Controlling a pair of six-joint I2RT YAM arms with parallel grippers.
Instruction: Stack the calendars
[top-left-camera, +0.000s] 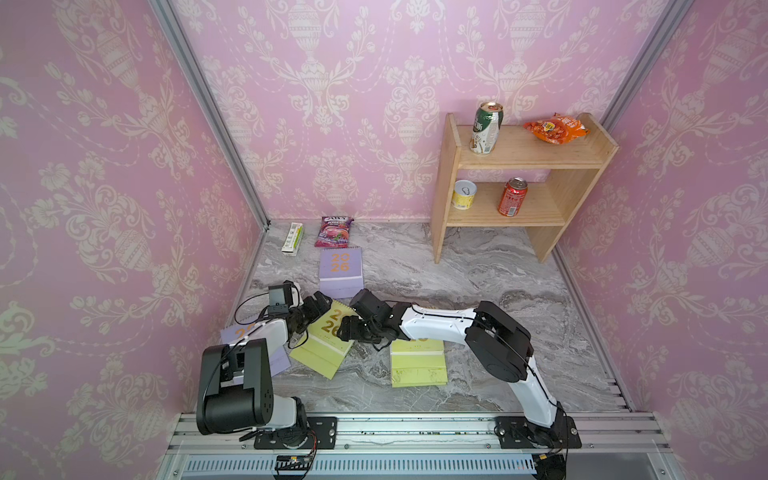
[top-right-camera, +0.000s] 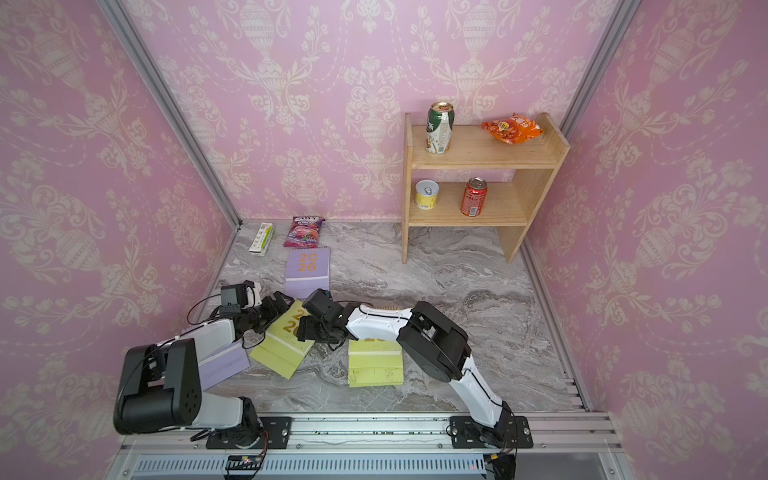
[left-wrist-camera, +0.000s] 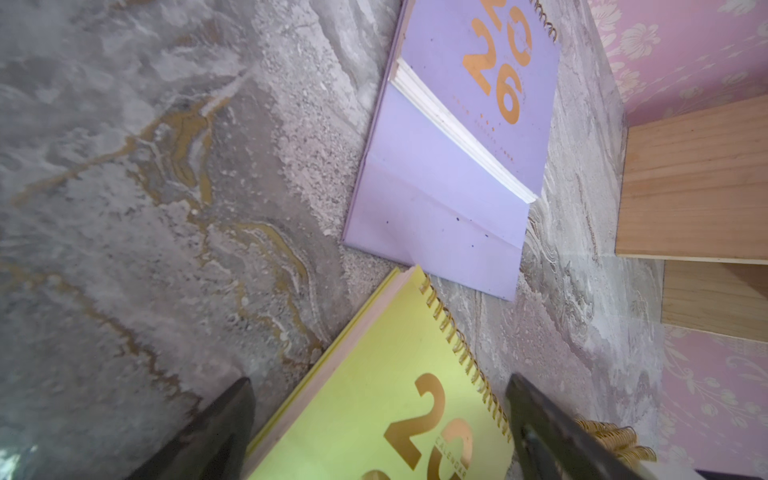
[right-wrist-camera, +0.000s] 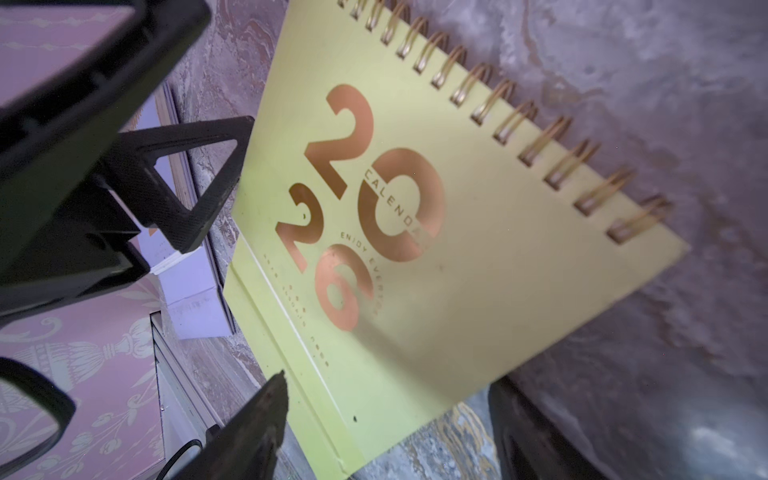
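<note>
A tilted yellow calendar (top-left-camera: 320, 352) lies between both arms. My left gripper (top-left-camera: 316, 304) hangs over its upper left corner; in the left wrist view its dark fingers stand apart around that corner. My right gripper (top-left-camera: 352, 326) is open at the calendar's right edge, its fingers (right-wrist-camera: 268, 424) apart in the right wrist view. A purple calendar (top-left-camera: 340, 280) lies just behind. Another purple calendar (top-right-camera: 224, 368) lies at the left, partly hidden under the left arm. A second yellow calendar (top-left-camera: 417, 368) lies to the right, partly hidden by the right arm.
A wooden shelf (top-left-camera: 520, 160) with cans and a snack bag stands at the back right. A pink snack packet (top-left-camera: 333, 232) and a small carton (top-left-camera: 292, 238) lie at the back left. The table is otherwise clear at the right and in front of the shelf.
</note>
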